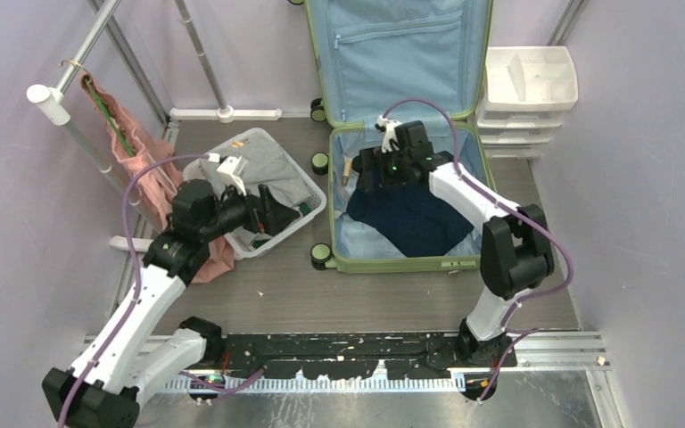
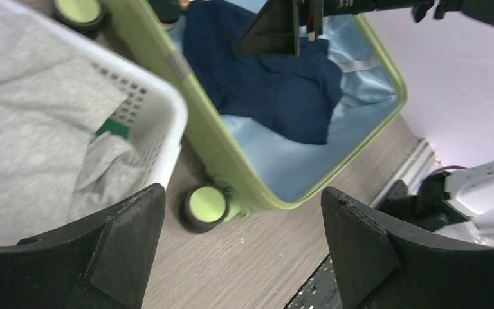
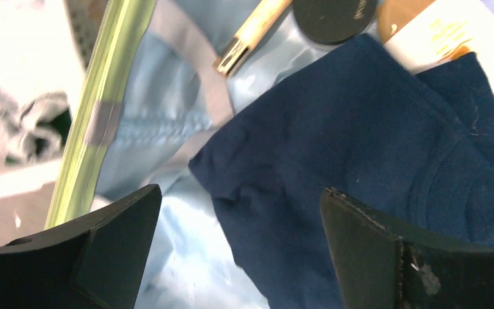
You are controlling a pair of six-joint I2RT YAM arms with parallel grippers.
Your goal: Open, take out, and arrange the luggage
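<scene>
An open green suitcase (image 1: pixel 407 263) holds a folded navy garment (image 1: pixel 410 223), a wooden-handled item (image 3: pixel 251 35), a black round case (image 3: pixel 333 16) and a cream-coloured item (image 3: pixel 450 38). My right gripper (image 1: pixel 376 169) is open above the garment's upper part, fingers empty. Left of the suitcase, a white basket (image 2: pixel 167 109) holds grey clothing (image 2: pixel 26 161). My left gripper (image 1: pixel 268 214) is open over the basket's front-right part, nothing between its fingers.
A pink garment (image 1: pixel 134 152) hangs on the metal rack (image 1: pixel 98 152) at left. White drawers (image 1: pixel 526 89) stand back right. Suitcase wheels (image 1: pixel 319 252) stick out leftward. Bare floor (image 1: pixel 339 303) lies in front.
</scene>
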